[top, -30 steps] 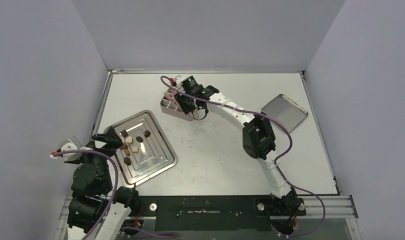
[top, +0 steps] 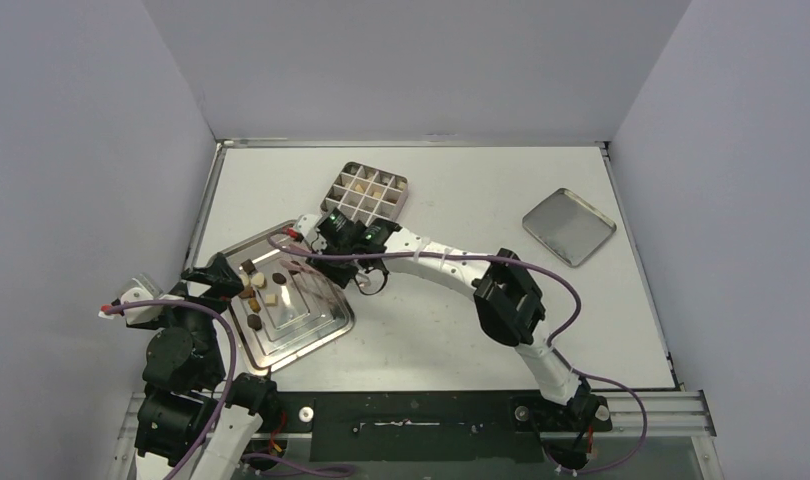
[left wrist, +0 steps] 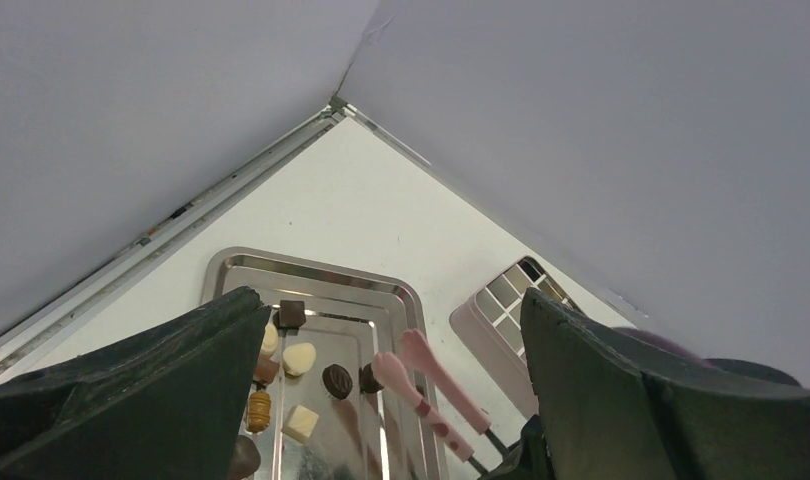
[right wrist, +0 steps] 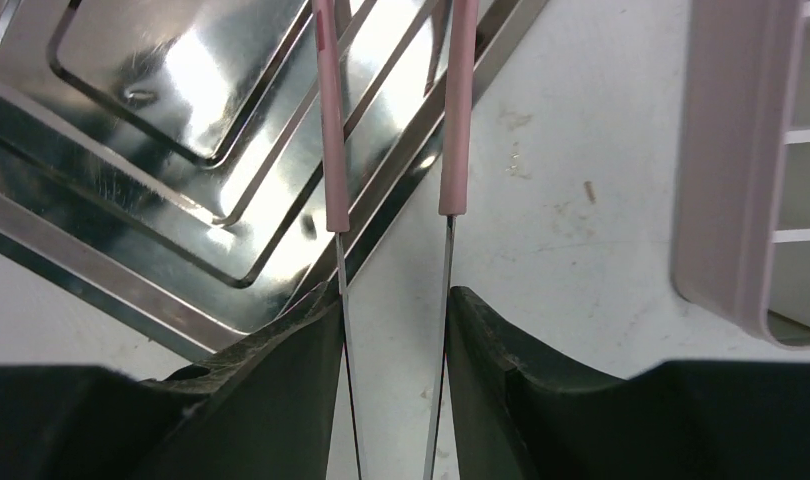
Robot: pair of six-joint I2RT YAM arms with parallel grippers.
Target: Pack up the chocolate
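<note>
Assorted chocolates, including a pale square piece [left wrist: 300, 424] and a dark oval [left wrist: 337, 381], lie on the metal tray [top: 321, 330]. A pink divided box [top: 365, 185] stands behind it. My right gripper [top: 309, 268] is over the tray's right part, shut on pink-tipped tongs [right wrist: 456, 140]. In the left wrist view the tongs' heads reach beside a dark chocolate [left wrist: 368, 378]; whether they touch it is unclear. My left gripper [top: 211, 280] stands open above the tray's left edge, nothing between its fingers.
An empty smaller metal tray [top: 569, 226] lies at the right. The white table's middle front is clear. Grey walls enclose the sides and back.
My right gripper has moved with the tongs from over the divided box down-left to over the chocolate tray. The left arm has not moved.
</note>
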